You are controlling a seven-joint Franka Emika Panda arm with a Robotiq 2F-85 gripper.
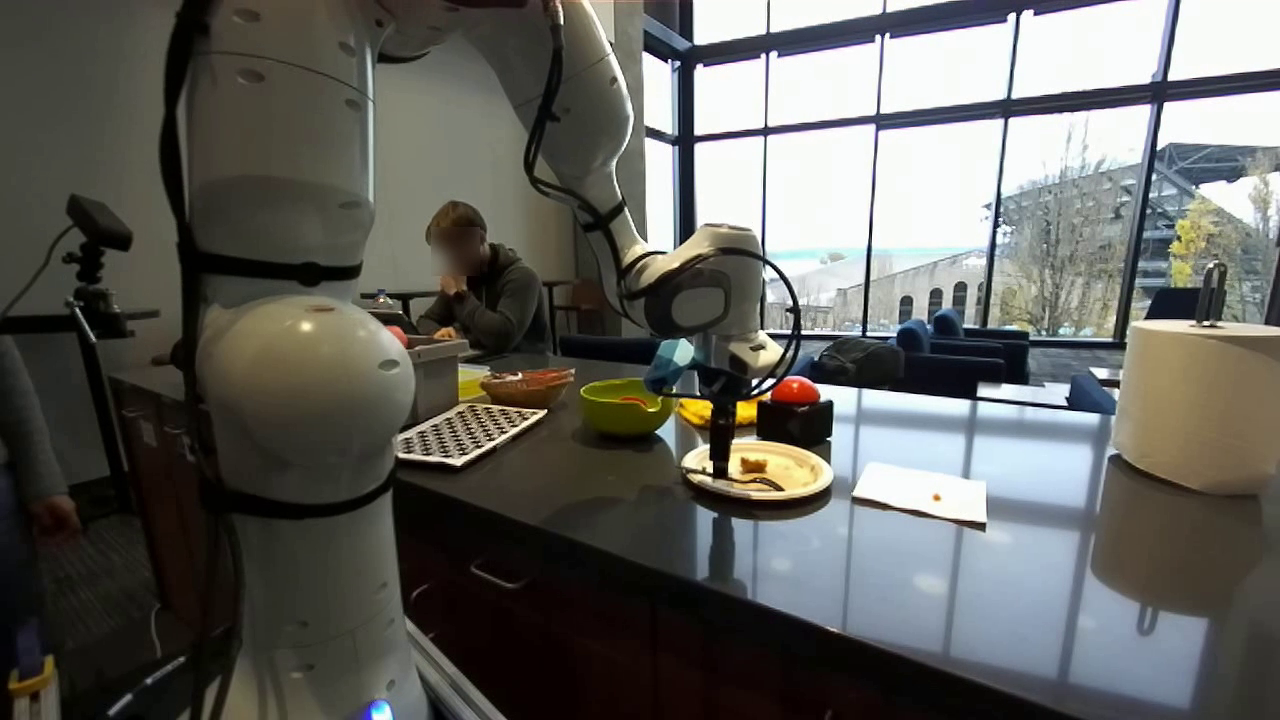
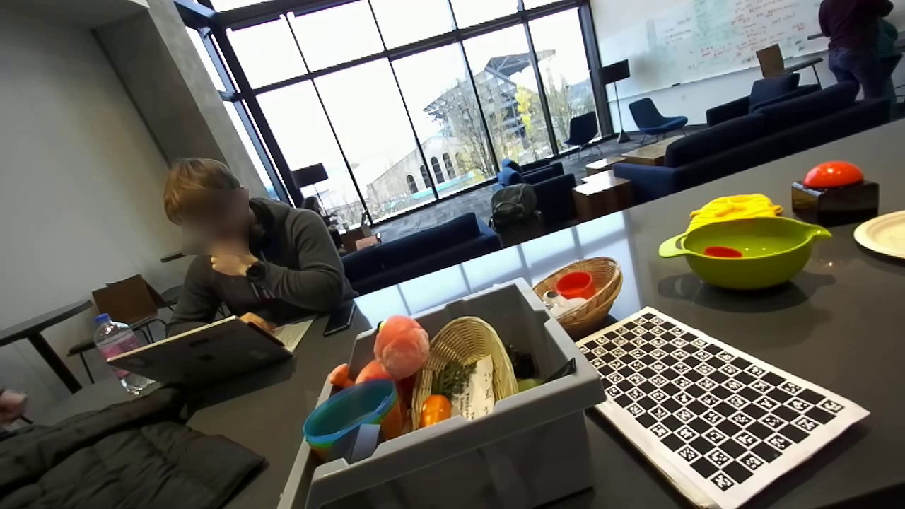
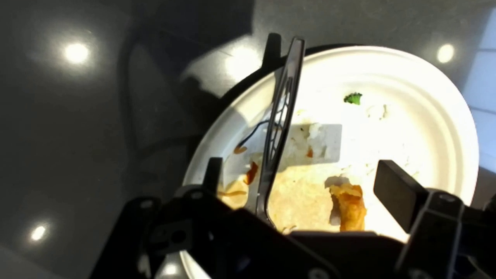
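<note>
A round white plate (image 3: 437,107) with food scraps lies on the dark counter, and my gripper is open low over its near-left part. Across the plate runs a black plastic fork (image 3: 279,121); its handle end passes over the rim, and its lower end is hidden behind the gripper body. In the wrist view the fork stands between the two spread fingers, nearer the left one, with gaps on both sides. A browned piece of food (image 3: 351,207) sits closer to the right finger. A bit of broccoli (image 3: 353,98) lies farther up the plate.
Behind the plate are a black box with a red dome button (image 1: 794,391), a yellow cloth (image 1: 708,412) and a green bowl (image 1: 606,414). A napkin (image 1: 918,494) and paper towel roll (image 1: 1200,402) lie to the right. Bare counter shows in front.
</note>
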